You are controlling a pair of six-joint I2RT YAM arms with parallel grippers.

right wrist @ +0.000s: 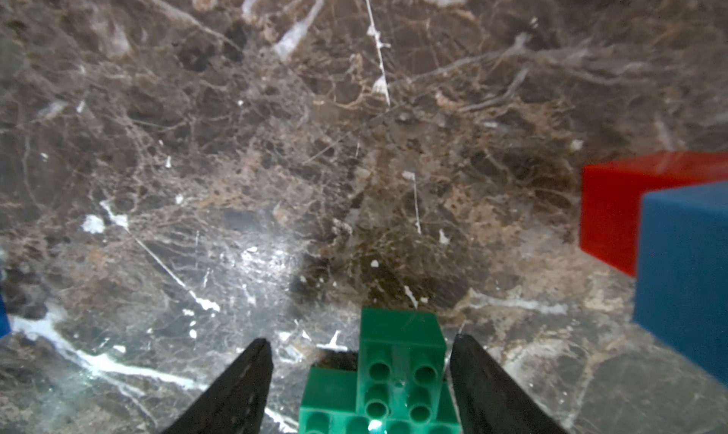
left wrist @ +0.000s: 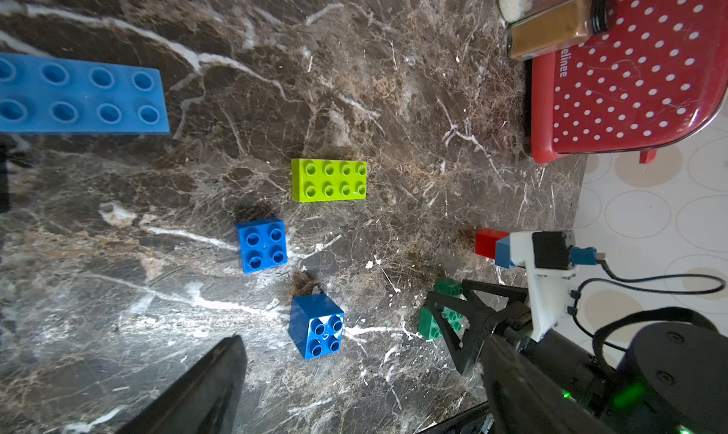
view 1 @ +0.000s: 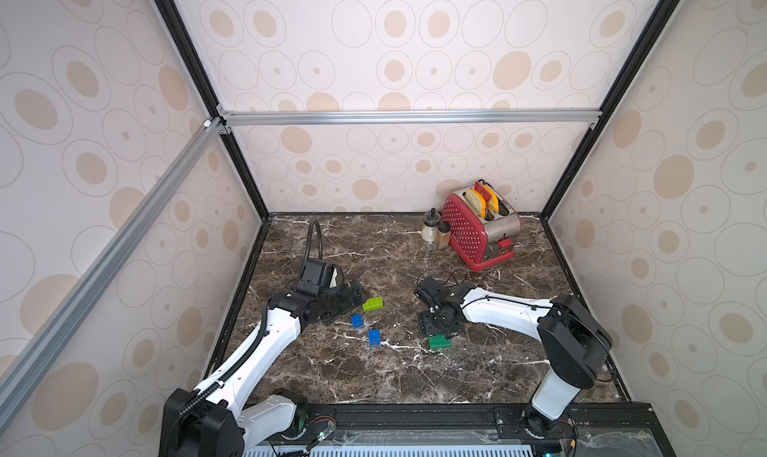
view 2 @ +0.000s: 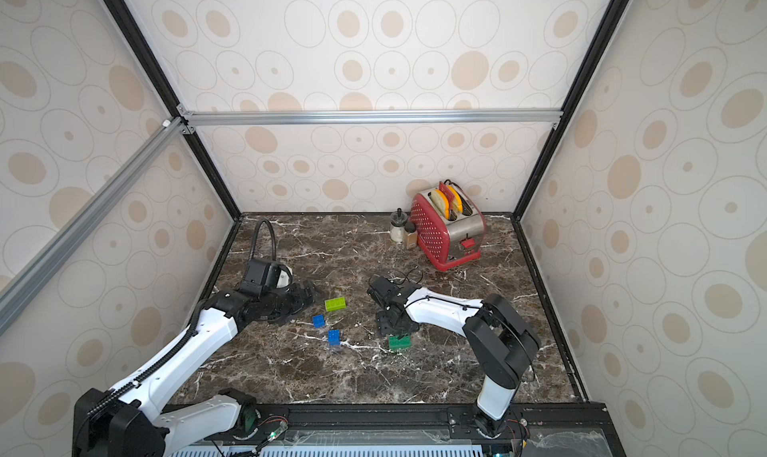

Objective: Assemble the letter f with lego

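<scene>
My right gripper is part open around a small green brick (right wrist: 400, 327) in the right wrist view. One finger is close to the brick's right side; a gap shows on its left. The small brick overlaps the back of a wider green brick (view 1: 439, 342). My left gripper hangs over the table, fingers part open with nothing between them. In the left wrist view lie a lime brick (left wrist: 329, 180), a square blue brick (left wrist: 262, 244), a taller blue brick (left wrist: 317, 327) and a long light-blue brick (left wrist: 79, 96).
A red brick (right wrist: 637, 198) and a blue brick (right wrist: 686, 267) show at the right wrist view's right edge. The red toaster (view 1: 479, 225) and two jars (view 1: 431, 225) stand at the back right. The front of the table is clear.
</scene>
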